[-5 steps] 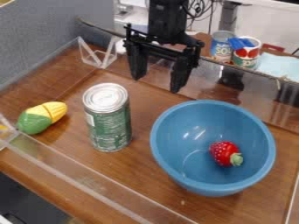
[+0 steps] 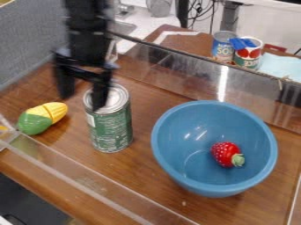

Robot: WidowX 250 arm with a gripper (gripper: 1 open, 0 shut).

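My black gripper, blurred by motion, hangs open over the left of the wooden tray, with its fingers around the upper left of the silver-and-green can, near the toy corn. Whether it touches either cannot be told. A blue bowl stands on the right with a red strawberry inside.
Clear walls edge the wooden surface. Behind them are cans and a pale blue cloth. A grey panel stands at the back left. Bare wood shows at the front.
My gripper has swung left from above the middle and bowl, and down toward the can and corn. The objects look unmoved.
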